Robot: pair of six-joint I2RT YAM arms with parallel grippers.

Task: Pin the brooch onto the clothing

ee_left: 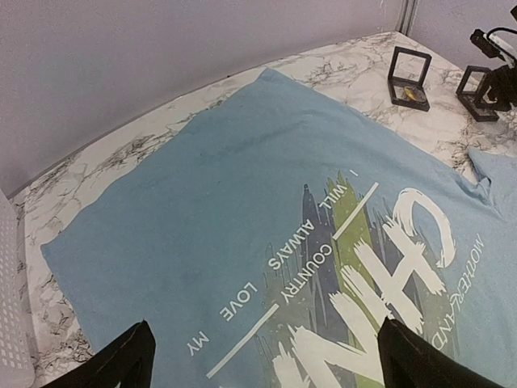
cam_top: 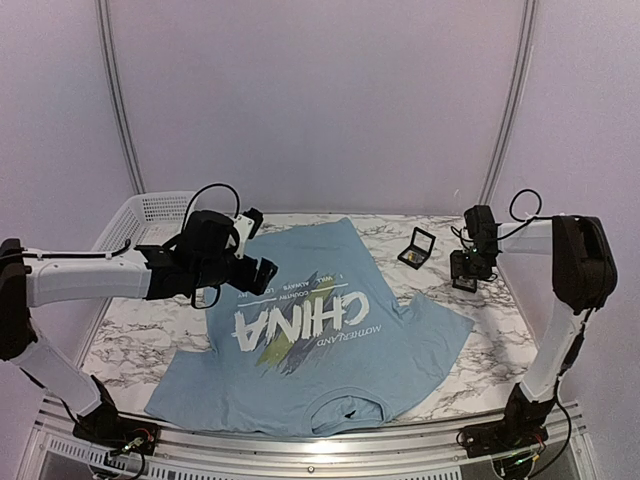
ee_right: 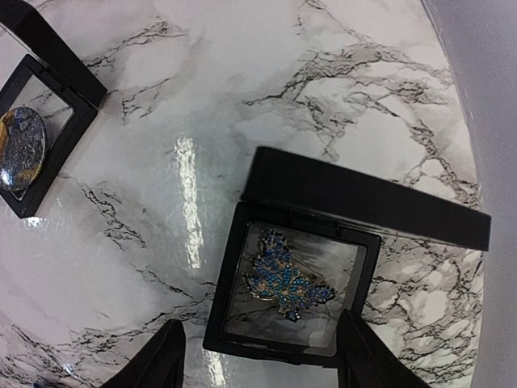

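A blue T-shirt (cam_top: 260,370) lies flat on the marble table, printed CHINA. On the right, a blue jewelled butterfly brooch (ee_right: 283,279) lies in an open black display case (ee_right: 226,283). My right gripper is just over that case, its fingers apart at either side of the case's front edge, nothing seen held. My left gripper hangs open above the shirt's left part, empty.
A second open case (cam_top: 415,252) with a round brooch (ee_right: 20,149) stands left of the first. A white plastic basket (cam_top: 150,208) sits at the back left. Walls border the table.
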